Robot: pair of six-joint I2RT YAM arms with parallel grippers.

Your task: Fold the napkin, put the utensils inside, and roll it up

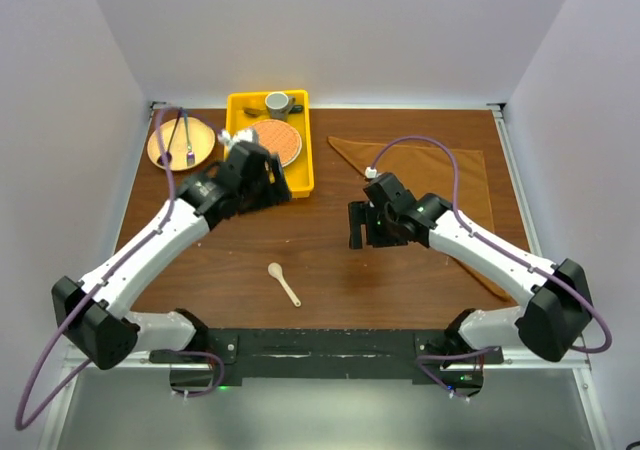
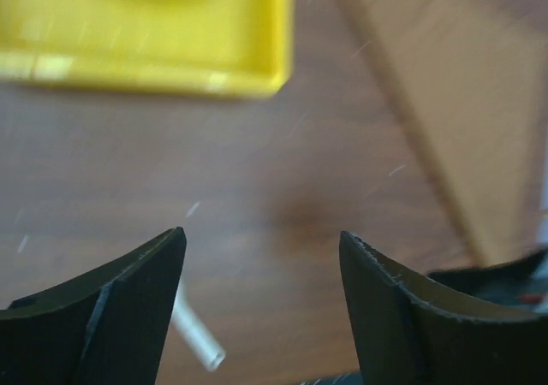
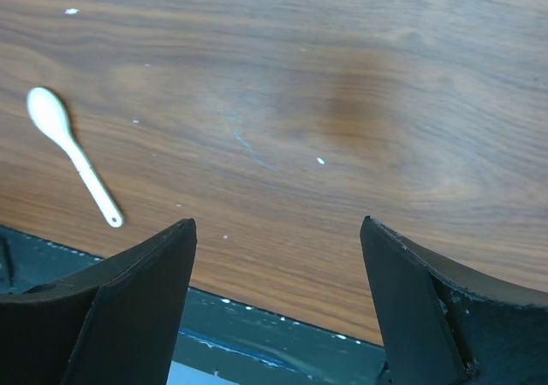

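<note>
The orange napkin (image 1: 468, 195) lies folded into a triangle on the right, partly under my right arm. A white spoon (image 1: 283, 282) lies alone at the front middle, also in the right wrist view. A purple spoon and a fork (image 1: 189, 148) rest on the yellow plate (image 1: 158, 142). My left gripper (image 1: 264, 188) hovers over the tray's front edge, open and empty, blurred. My right gripper (image 1: 366, 223) hangs over the middle of the table, its fingers apart with nothing between them.
A yellow tray (image 1: 304, 180) at the back holds a grey cup (image 1: 278, 102), an orange disc and other items. The table's middle and front are clear except for the white spoon. Side walls enclose the table.
</note>
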